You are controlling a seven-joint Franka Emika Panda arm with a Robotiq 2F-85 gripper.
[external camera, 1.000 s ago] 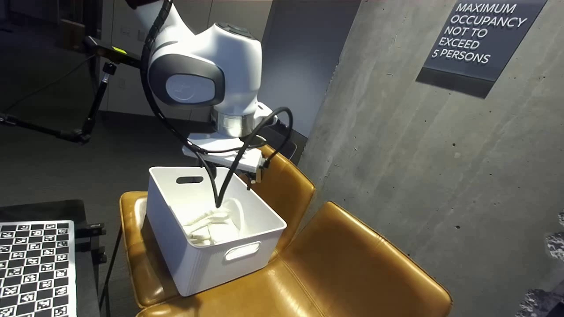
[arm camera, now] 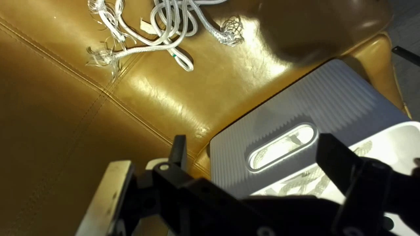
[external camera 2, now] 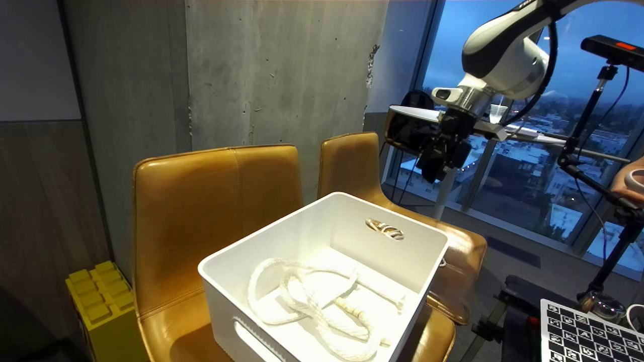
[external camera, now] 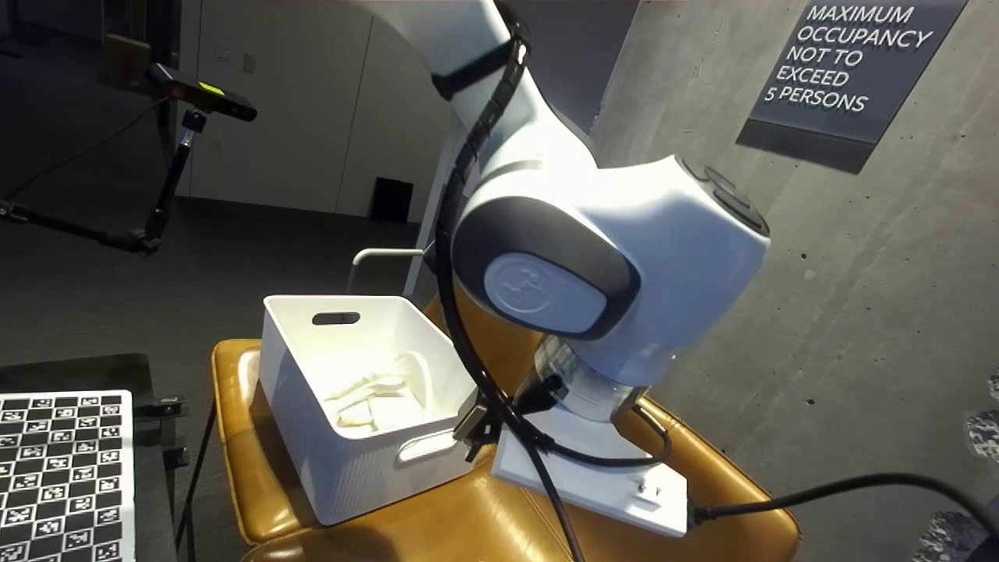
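In the wrist view my open gripper has nothing between its fingers; the bin's ribbed end wall lies below and between them. A bundle of white rope (arm camera: 167, 23) with frayed ends rests loosely on the tan leather seat, at the top of that view and apart from the fingers. The white bin (external camera 2: 271, 226) holds more white rope (external camera 2: 311, 304), coiled on its floor. From exterior view 1 the gripper (external camera: 475, 432) appears at the bin's handle end, partly covered by the cable. Exterior view 2 has the gripper (external camera 2: 444, 163) above the far chair.
Tan chairs (external camera 2: 220, 205) stand side by side against a concrete wall (external camera: 843, 309). A black cable (external camera: 459, 300) hangs along the arm. A checkered board (external camera: 65, 468) and a camera stand (external camera: 168, 187) are at the left. A yellow block (external camera 2: 102, 301) sits on the floor.
The arm has swung right in exterior view 1, from above the bin's far side to beside its handle end, over the other seat. The bin and the rope inside look unmoved.
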